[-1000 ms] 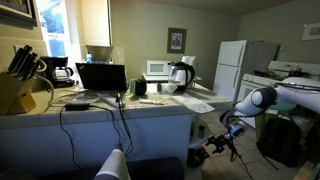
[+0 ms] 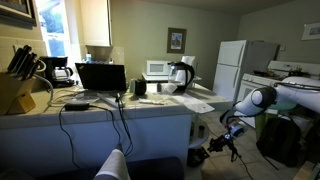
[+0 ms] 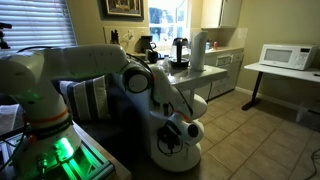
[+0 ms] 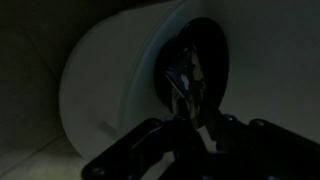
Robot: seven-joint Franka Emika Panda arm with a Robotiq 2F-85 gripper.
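Low beside the counter, my gripper (image 3: 170,138) reaches down at a white rounded bin (image 3: 188,163). The wrist view is very dark. There, the bin (image 4: 90,85) shows a pale rim and a black round opening. A shiny, crinkled piece (image 4: 186,78) lies in front of that opening, just beyond the tips of my gripper. Whether the fingers touch or hold this piece is too dark to tell. In the first exterior view the gripper (image 2: 207,149) is small and dark near the floor.
The counter (image 2: 100,126) runs along one side, with a kettle (image 2: 183,74) and an open black laptop (image 2: 101,77) on top. A white fridge (image 2: 229,66) and a stove stand behind the arm. Tiled floor (image 3: 245,135) lies free to the right of the bin.
The arm keeps nearly the same pose at the bin; only a slight shift near the gripper shows.
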